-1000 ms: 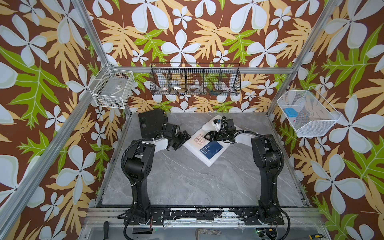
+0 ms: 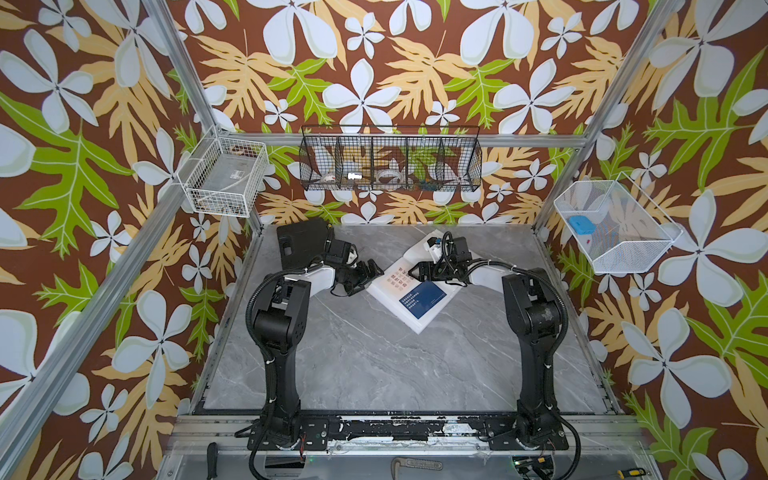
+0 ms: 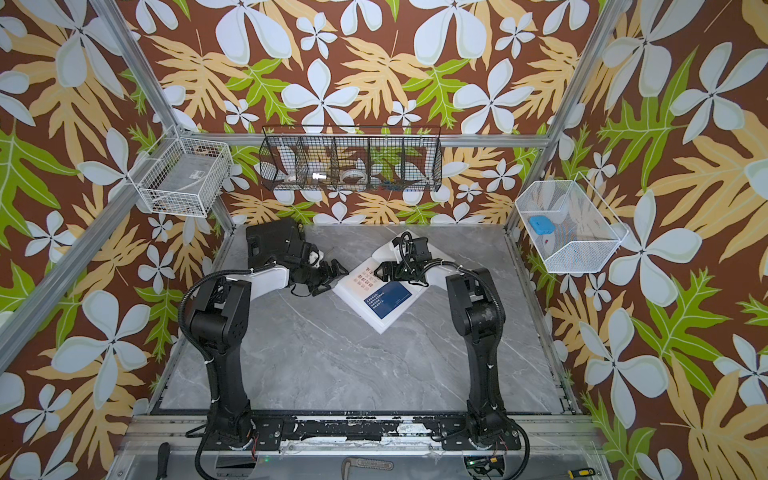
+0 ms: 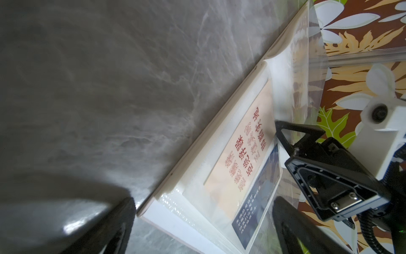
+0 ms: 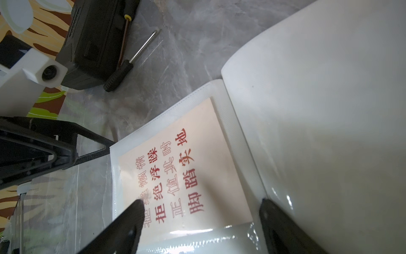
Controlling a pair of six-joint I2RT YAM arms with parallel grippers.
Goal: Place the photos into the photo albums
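The photo album (image 2: 409, 321) lies open and turned at an angle on the grey table, with clear pages. A beige photo with red characters (image 5: 203, 169) sits in a page pocket. Beside it, a dark blue photo (image 2: 422, 300) with white text also lies on the page. Over the album, my right gripper has its fingers apart, one on each side of the beige photo in its own wrist view, holding nothing that shows. My left gripper is open just off the album's left corner (image 4: 146, 209), its fingers empty.
A black case (image 2: 302, 242) stands behind my left arm, and a screwdriver (image 5: 120, 74) lies near it. Wire baskets (image 2: 392, 162) hang at the back wall, with white ones at left (image 2: 232, 176) and right (image 2: 616, 224). The front of the table is clear.
My left gripper has shifted slightly and turned a little beside the album's left corner. The right arm, album and photos look nearly unmoved.
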